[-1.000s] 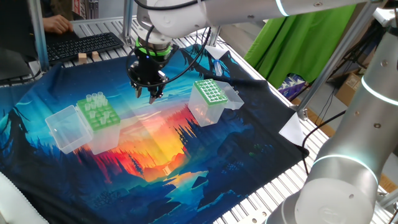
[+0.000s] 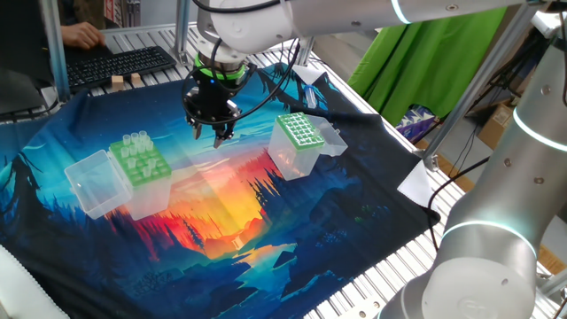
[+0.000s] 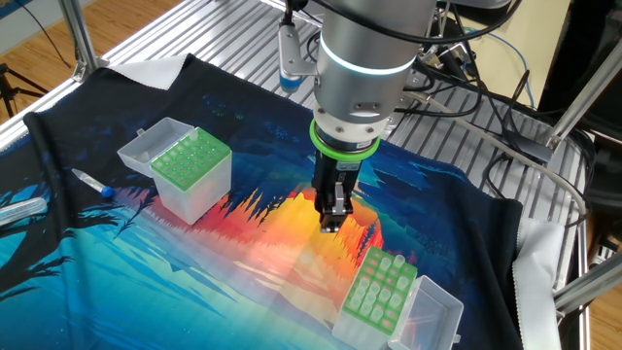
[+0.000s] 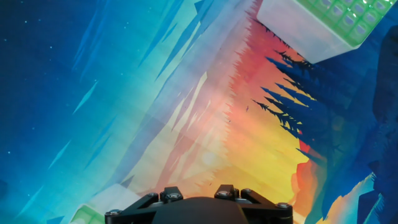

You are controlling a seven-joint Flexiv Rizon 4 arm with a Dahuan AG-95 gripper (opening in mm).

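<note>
My gripper point(image 2: 208, 142) hangs open above the printed cloth, between two tip boxes, with nothing between its fingers. In the wrist view its two fingertips point(image 4: 225, 191) stand apart at the bottom edge. One box with a green rack point(image 2: 140, 168) holds several clear tips standing upright, its clear lid point(image 2: 96, 184) folded open beside it. The other box point(image 2: 297, 149) has a green grid top whose holes look empty; its lid point(image 2: 332, 139) is open too. A corner of this second box point(image 4: 317, 31) shows at upper right in the wrist view, and part of the tip-filled box point(image 4: 109, 205) at lower left.
A blue-capped pen point(image 3: 93, 184) and a clear tube-like item point(image 3: 21, 210) lie on the cloth. Behind the cloth are a keyboard point(image 2: 122, 66), a hand point(image 2: 81, 35) and small wooden blocks point(image 2: 117, 82). Bare cloth point(image 2: 221, 195) lies between the boxes.
My gripper has shifted very slightly to the right in exterior view 1. Both boxes and their lids have stayed where they were.
</note>
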